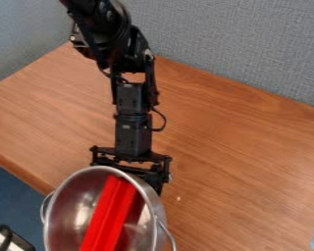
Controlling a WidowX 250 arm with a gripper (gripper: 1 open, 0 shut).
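A black robot arm reaches down from the top left of the view to its gripper (130, 163), which is at the back rim of a steel pot (71, 209) near the bottom edge. The gripper's fingers are largely hidden behind the pot, so whether it is open or shut cannot be made out. Inside the pot lie long red pieces (109, 214), side by side and slanted.
The wooden table (238, 157) is clear to the right and at the left. A grey wall (238, 39) runs along the back. Past the left front edge is a blue floor, with a white and black object (5, 237) in the corner.
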